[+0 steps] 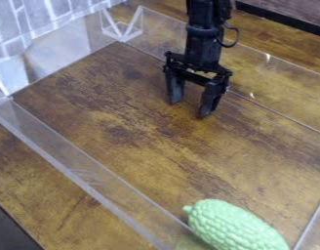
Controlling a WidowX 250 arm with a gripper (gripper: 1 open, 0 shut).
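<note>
My black gripper [194, 94] hangs low over the wooden surface in the upper middle of the clear-walled enclosure, its two fingers pointing down and standing apart, with nothing visible between them. A green bumpy object, shaped like a bitter melon [234, 224], lies at the bottom right near the front wall, well away from the gripper.
Transparent walls [74, 161] ring the wooden floor [137, 146], which is otherwise clear. A pale curtain or fabric [39, 24] is at the top left. More wooden surface lies beyond the back wall.
</note>
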